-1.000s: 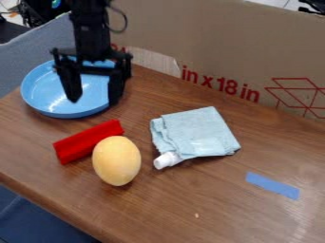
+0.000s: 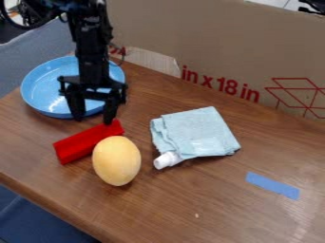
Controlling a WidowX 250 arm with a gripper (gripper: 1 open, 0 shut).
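The black gripper (image 2: 93, 106) hangs low over the front right part of a blue plate (image 2: 51, 76), its two fingers pointing down just behind a red rectangular bar. Its fingers are apart, and nothing shows clearly between them. A yellow egg-shaped object (image 2: 117, 162) rests in front of the red one. To the right lies a folded light-blue cloth (image 2: 197, 133), with a small white tube (image 2: 168, 160) at its front left edge.
A large cardboard box (image 2: 235, 52) walls off the back of the wooden table. A strip of blue tape (image 2: 272, 186) lies at the right. The table's front left edge drops away; its right front is clear.
The gripper has come down from above the plate to just behind the red object. The objects on the table look unmoved.
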